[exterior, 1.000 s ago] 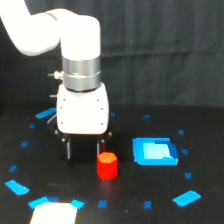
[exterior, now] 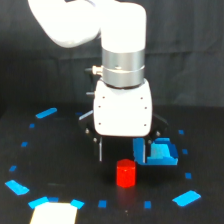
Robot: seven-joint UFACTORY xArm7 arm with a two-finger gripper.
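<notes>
My gripper (exterior: 124, 150) hangs in the middle of the camera view, pointing down under a white arm. Its thin dark fingers stand wide apart, one on each side, so it looks open. A red cylinder (exterior: 126, 174) is upright just below and in front of the gripper's body, between the two fingers as seen from here. No contact with either finger shows. Behind and to the right lies a blue square tray (exterior: 170, 151) with a pale middle; the gripper covers its left part.
The dark table carries several small blue marks. Blue strips lie at the left (exterior: 17, 187), at the back left (exterior: 46, 113) and at the front right (exterior: 186, 198). A cream block (exterior: 54, 213) sits at the front left edge. The right side is mostly clear.
The gripper has moved right, now partly in front of the blue tray. The red cylinder has shifted right and slightly toward the camera. The tray has stayed put.
</notes>
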